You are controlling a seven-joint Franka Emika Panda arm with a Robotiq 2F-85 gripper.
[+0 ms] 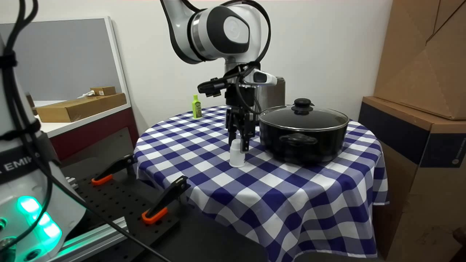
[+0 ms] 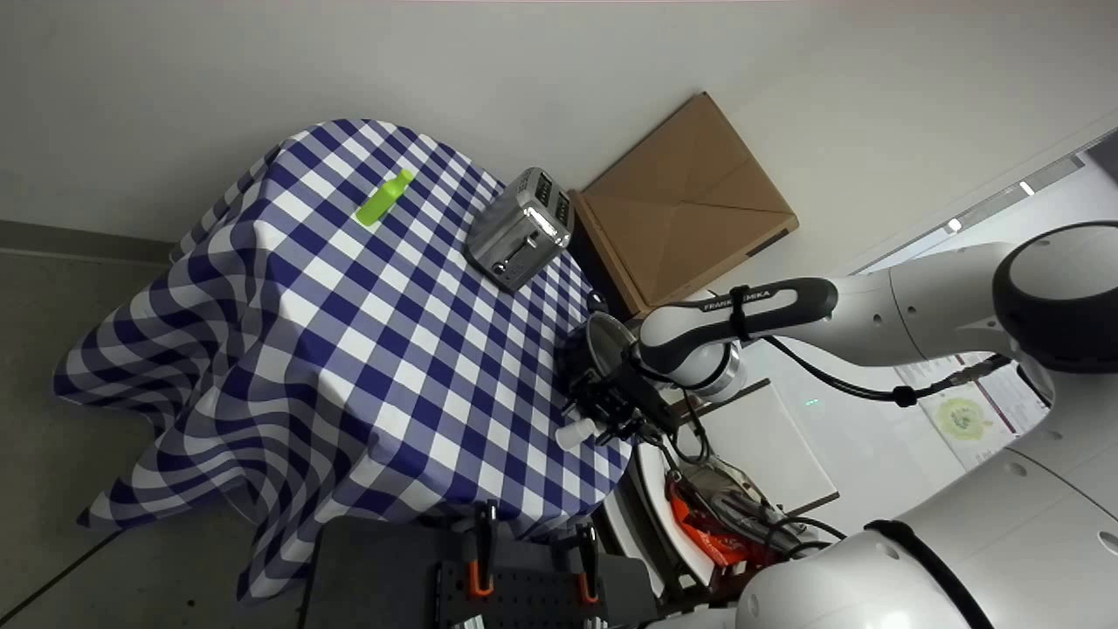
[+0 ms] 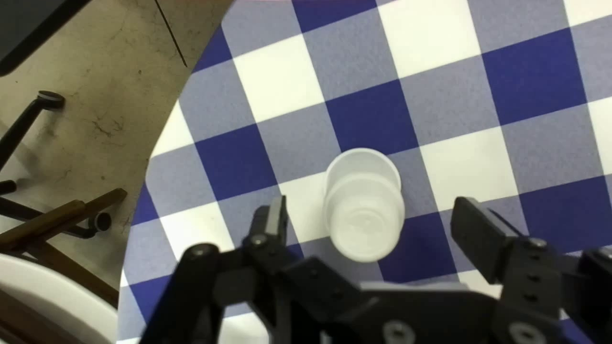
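Observation:
A small white bottle point(image 1: 237, 156) with a rounded cap stands upright on the checkered tablecloth. From above, in the wrist view, the same white bottle point(image 3: 365, 212) lies between my gripper's fingertips, with clear gaps on both sides. My gripper point(image 1: 239, 143) points down at the bottle's upper part, its fingers apart and not closed on it. Exterior view 2 shows the white bottle point(image 2: 576, 432) beside the dark gripper; the fingertips are hard to make out there.
A black lidded pot point(image 1: 303, 135) stands close to the right of the gripper. Behind are a steel toaster point(image 2: 521, 231) and a lime-green bottle point(image 1: 196, 107). Black clamps point(image 1: 168, 198) with orange ends sit at the table's near left edge. The tablecloth's left side is free.

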